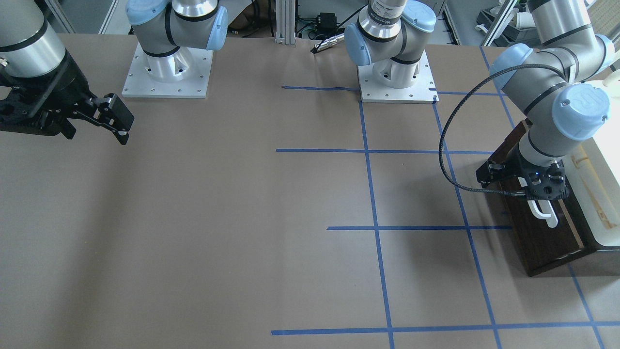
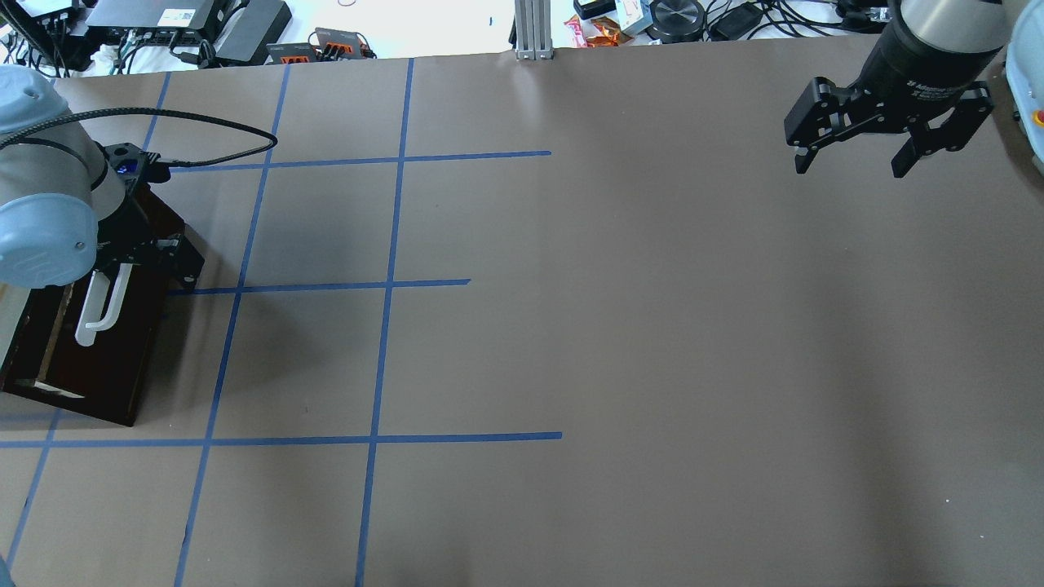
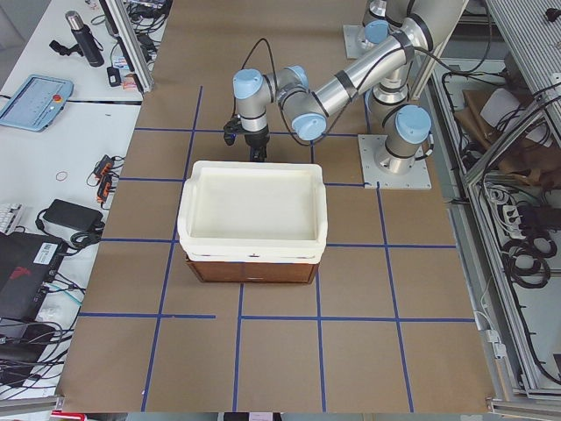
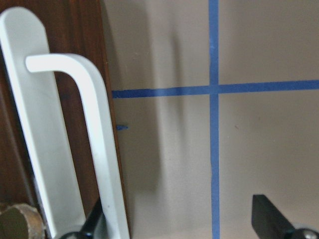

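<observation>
A dark wooden box [image 1: 534, 244] with a cream inner tray [image 3: 252, 210] stands on the taped table. The white handle [image 4: 97, 129] is on its side, seen large in the left wrist view and also in the top view. My gripper [image 1: 520, 180] is over this handle; in the wrist view one black fingertip sits behind the handle bar and the other [image 4: 269, 219] is well to the right over the table, so it stands open around the bar.
Other arms stand at the back and at the far left, one with a black gripper [image 2: 886, 147]. The taped middle of the table [image 1: 325, 192] is clear. Cables and devices line the edges.
</observation>
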